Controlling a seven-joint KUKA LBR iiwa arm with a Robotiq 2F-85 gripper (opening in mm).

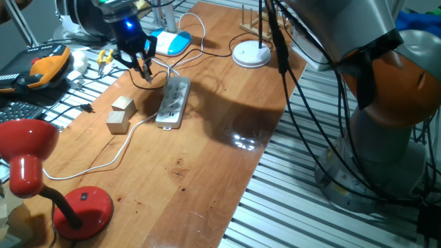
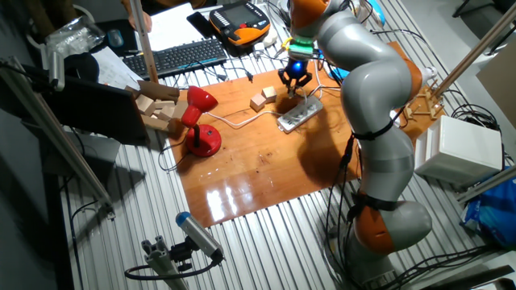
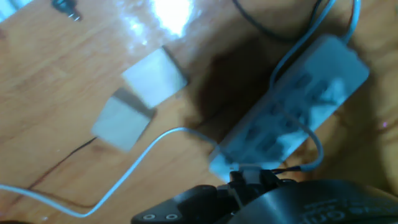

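Note:
My gripper (image 1: pixel 145 74) hangs above the table near the far end of a white power strip (image 1: pixel 173 103), its fingers pointing down. In the wrist view the dark fingertips (image 3: pixel 236 180) stand close together at the bottom edge, over the near end of the power strip (image 3: pixel 298 106). Something pale shows around them; whether it is held or lies behind cannot be told. A white cable (image 3: pixel 316 144) loops over the strip close by. Two pale wooden blocks (image 3: pixel 155 77) (image 3: pixel 122 122) lie on the table beside the strip, apart from the gripper.
A red lamp (image 1: pixel 84 212) stands at the near left. Behind are a blue-and-white base (image 1: pixel 171 43) and a round white stand (image 1: pixel 251 54). A white cable (image 1: pixel 114 160) crosses the left side. Bare wood (image 1: pixel 182 189) lies open in front.

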